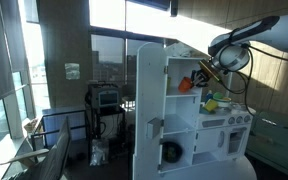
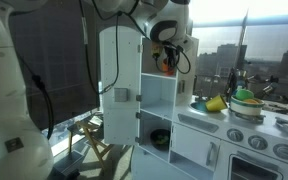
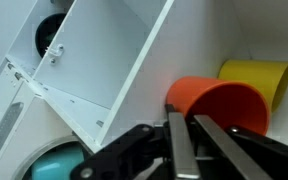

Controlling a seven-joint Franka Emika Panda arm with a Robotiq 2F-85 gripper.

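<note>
An orange cup [image 3: 219, 100] is in the wrist view, its open mouth turned toward the camera. My gripper is shut on its wall near the rim. The cup hangs beside the white shelf panel [image 3: 134, 85]; whether it touches the panel I cannot tell. In the first exterior view the orange cup [image 1: 185, 85] shows at the upper opening of the white cabinet, with the gripper [image 1: 197, 79] close to its right. From the second exterior view, the cup [image 2: 167, 69] is partly hidden behind the gripper [image 2: 169, 60].
A yellow cup [image 3: 260, 74] lies beyond the orange one. A black bowl [image 1: 171, 152] sits on a lower cabinet shelf. A teal bowl [image 3: 57, 162] shows at the wrist view's edge. Stacked dishes [image 2: 246, 102] crowd the counter; the middle shelf [image 2: 159, 108] looks clear.
</note>
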